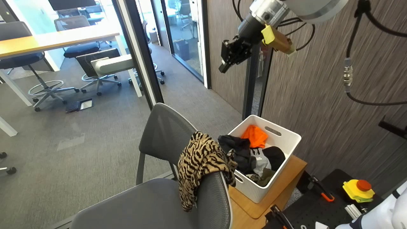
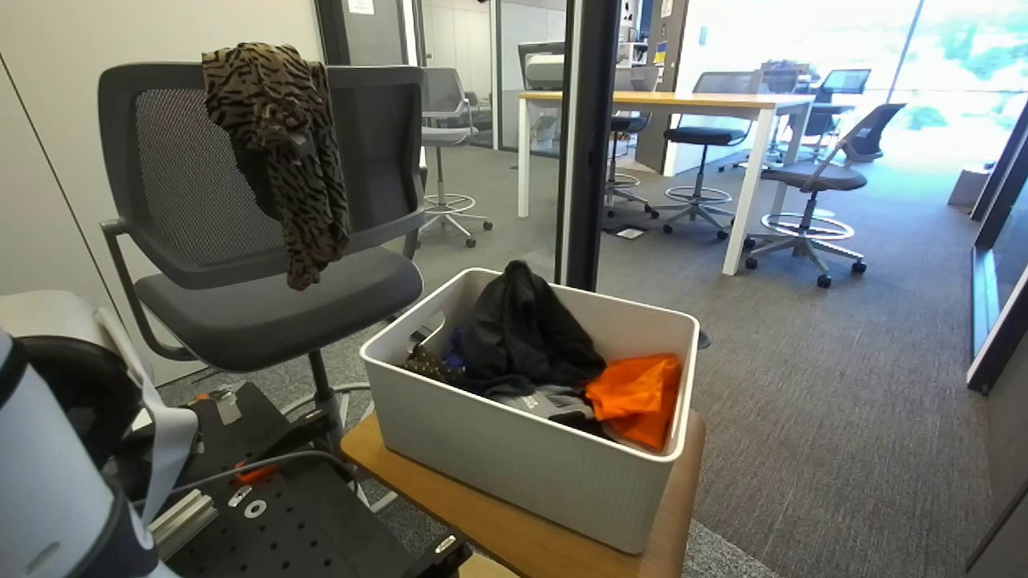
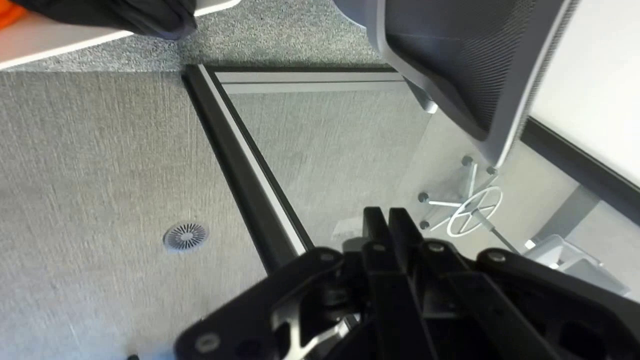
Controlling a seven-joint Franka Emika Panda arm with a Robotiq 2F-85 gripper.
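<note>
High above the white basket (image 1: pixel 280 133), my gripper (image 1: pixel 223 70) is tilted down and to the left in exterior view 1. In the wrist view its fingertips (image 3: pixel 373 223) stand almost together, and no cloth shows between or below them. A black cloth (image 1: pixel 239 152) lies bunched in the basket at its left side, rising to a peak in exterior view 2. Beside it are an orange cloth (image 1: pixel 254 136), a grey cloth (image 1: pixel 261 159) and other dark clothes. A tiger-striped cloth (image 1: pixel 204 162) is draped over the chair's backrest, well away from the gripper.
The basket stands on a wooden stand (image 1: pixel 288 190) beside the grey chair (image 1: pixel 126 206). A black perforated plate (image 2: pixel 279 520) carries tools and parts near the arm's base. A dark post (image 2: pixel 585 144) and glass partition stand behind the basket.
</note>
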